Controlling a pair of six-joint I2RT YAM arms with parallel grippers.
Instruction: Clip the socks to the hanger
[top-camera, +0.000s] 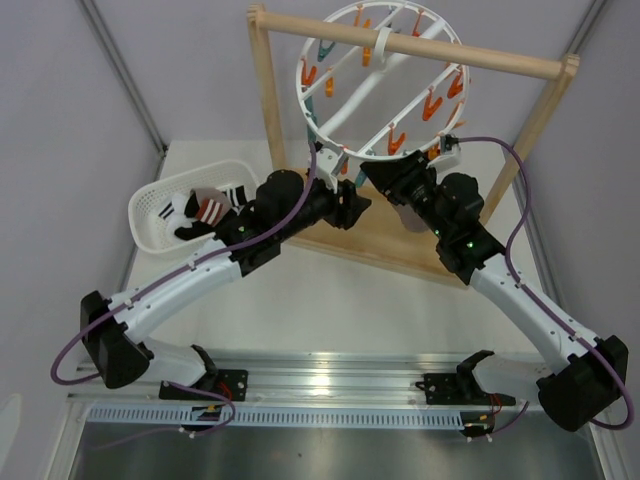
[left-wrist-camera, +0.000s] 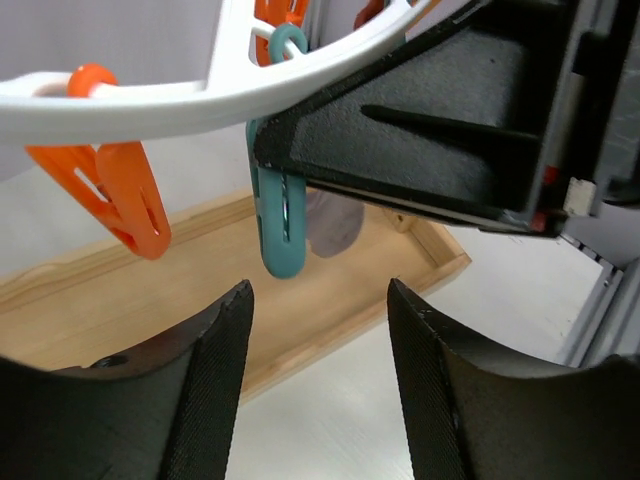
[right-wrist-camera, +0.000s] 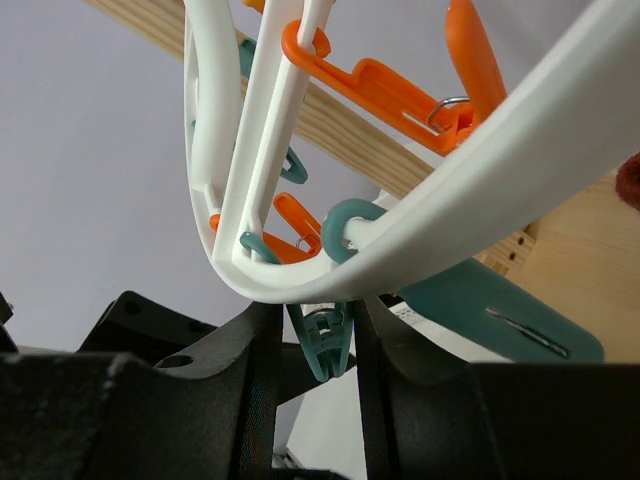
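Observation:
The white ring hanger (top-camera: 384, 155) hangs from the wooden frame, with orange and teal clips around it. My right gripper is shut on a teal clip (left-wrist-camera: 283, 225) at the ring's lower rim. My left gripper sits just below and beside that clip, its fingers apart with nothing between them. Socks (top-camera: 203, 208), mostly dark, white and striped, lie in the white basket (top-camera: 150, 240) at the left in the top view.
The wooden post (top-camera: 268, 100) and crossbar surround the hanger. A wooden base (top-camera: 360, 250) lies under it, with a greyish item partly visible behind the grippers. The white table's front is clear.

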